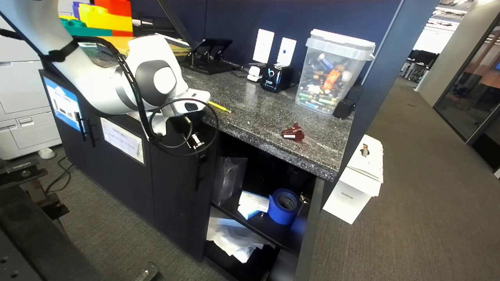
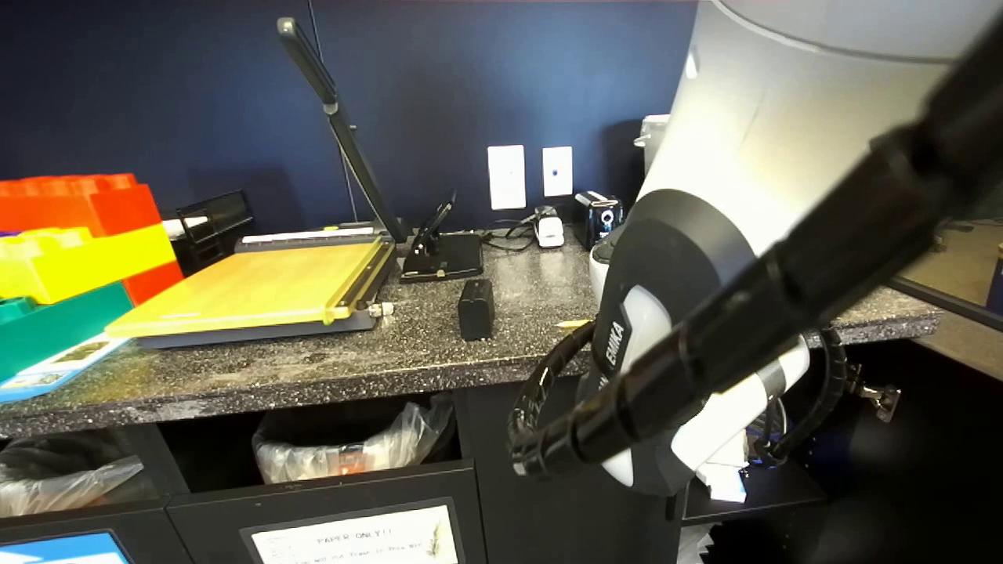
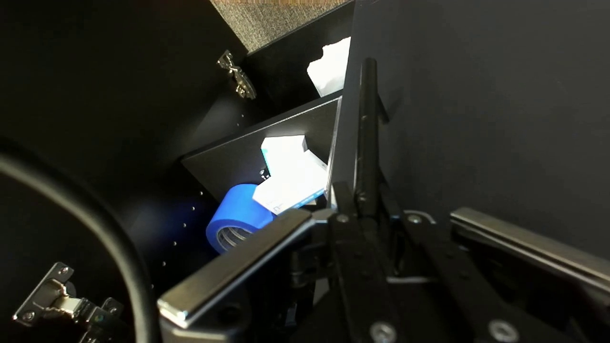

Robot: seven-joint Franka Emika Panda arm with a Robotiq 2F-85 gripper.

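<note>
In the wrist view my gripper is shut on the black upright handle (image 3: pixel 369 131) of a dark cabinet door (image 3: pixel 492 114). The handle's lower part runs down between the fingers, while its upper part stands clear. Exterior view 1 shows the same handle (image 1: pixel 199 173) on the door front just below the arm's wrist; the fingers there are hidden behind the hand and cable. Beside the door the cabinet's right side is open. Its shelf (image 3: pixel 228 154) holds a roll of blue tape (image 3: pixel 241 208) and white boxes (image 3: pixel 292 174).
Above the door runs the speckled counter (image 1: pixel 262 112), with a yellow pencil (image 1: pixel 219 107), a dark red object (image 1: pixel 293 133) and a clear bucket (image 1: pixel 335 70) of batteries. Metal hinges (image 3: pixel 237 74) show inside the cabinet. A white box (image 1: pixel 354 187) stands on the floor at right.
</note>
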